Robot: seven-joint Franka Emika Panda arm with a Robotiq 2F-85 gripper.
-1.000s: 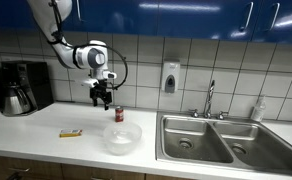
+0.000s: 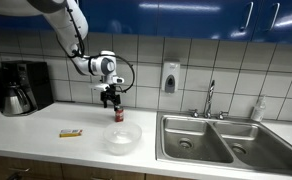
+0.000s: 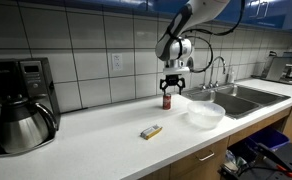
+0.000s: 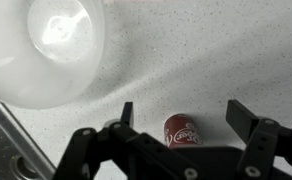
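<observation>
A reddish-brown can [image 2: 119, 114] with white lettering on its side stands upright on the counter, near the tiled wall. My gripper [image 2: 110, 99] hovers just above it, pointing down, and in the exterior view its fingertips appear slightly left of the can's top. Seen from the wrist, the gripper is open, its two fingers wide apart. The can [image 4: 182, 132] shows between them, low in the picture, and nothing is gripped. A translucent white bowl [image 2: 124, 138] sits in front of the can; the wrist view has the bowl [image 4: 94, 62] at upper left.
A small yellow object [image 3: 151, 131] lies on the counter left of the bowl. The double sink [image 2: 193, 139] is to the right, with faucets behind it. A coffee maker [image 2: 24, 88] stands at far left. Bare counter lies between it and the can.
Over the last second my gripper has shifted to the right, toward the can. The can, bowl and yellow object have stayed in place.
</observation>
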